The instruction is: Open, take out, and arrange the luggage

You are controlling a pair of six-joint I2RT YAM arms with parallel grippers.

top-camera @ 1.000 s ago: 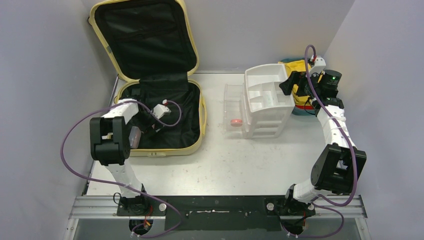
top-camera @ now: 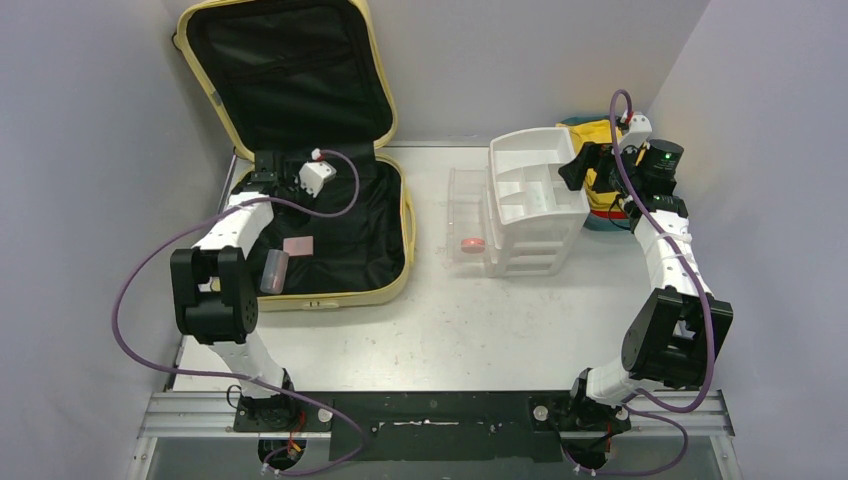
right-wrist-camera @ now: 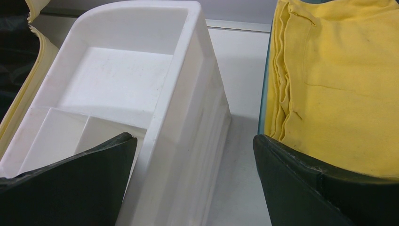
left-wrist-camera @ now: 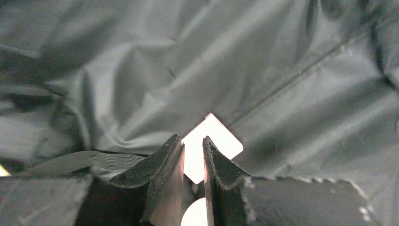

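The open suitcase (top-camera: 345, 255) with yellow rim and black lining lies at the left of the top view. Over its rear left part is my left gripper, nearly closed with a narrow gap. A pale square piece (left-wrist-camera: 225, 137) shows in and beyond that gap, partly covered by the fingertips; whether they grip it, I cannot tell. A white round shape (left-wrist-camera: 196, 214) appears lower between the fingers. A pink card (top-camera: 298, 246) and a clear case (top-camera: 274, 271) lie in the suitcase. My right gripper stands open, a drawer-unit edge between its fingers.
The white drawer unit (top-camera: 528, 225) stands mid-right, its clear drawer (top-camera: 466, 212) pulled out with a red item (top-camera: 473, 245) inside. Yellow cloth (right-wrist-camera: 339, 84) fills a basket behind the right arm. The table front (top-camera: 450, 330) is clear.
My left gripper has moved towards the back of the suitcase. The pink card, hidden before, is now in plain view in the top view. The right arm has stayed still.
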